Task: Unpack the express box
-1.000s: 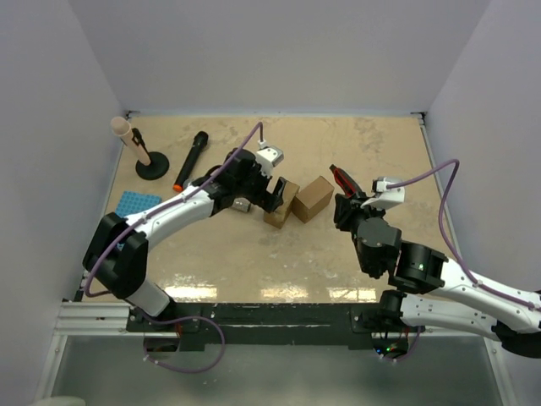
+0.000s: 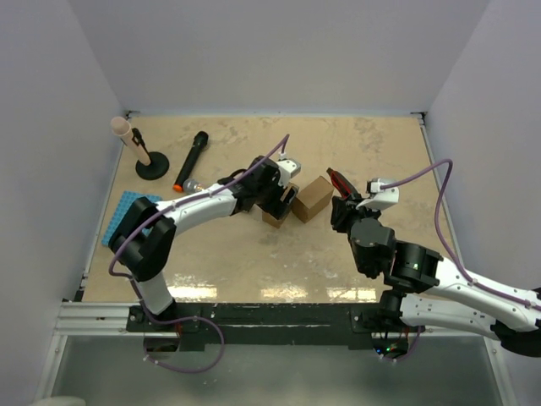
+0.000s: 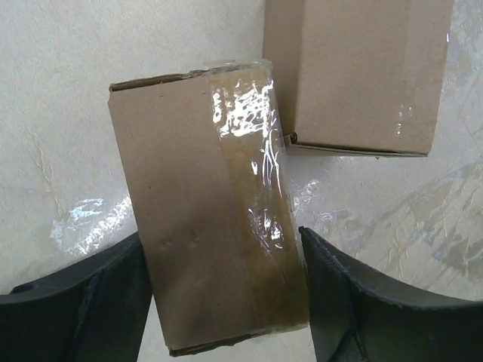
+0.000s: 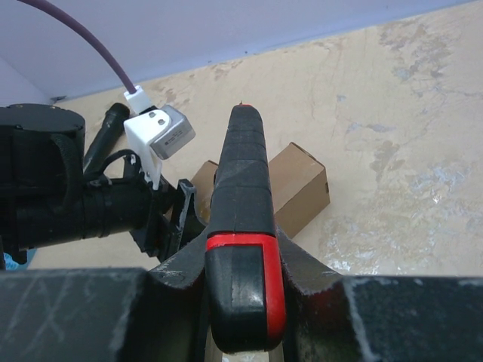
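A taped brown cardboard box (image 3: 189, 211) sits between the fingers of my left gripper, which are at its sides; whether they grip it is unclear. A second brown box (image 3: 355, 68) lies beside it, also seen in the top view (image 2: 312, 200). My right gripper is raised right of the boxes, shut on a black-and-red tool (image 4: 240, 181) that looks like a knife.
A pink cylinder on a black stand (image 2: 150, 165), a black microphone-like stick (image 2: 190, 161) and a blue mat (image 2: 122, 211) lie on the left of the table. The back and right have free room.
My left gripper has moved rightward onto the left-hand box, its arm swinging with it. The right arm has barely moved.
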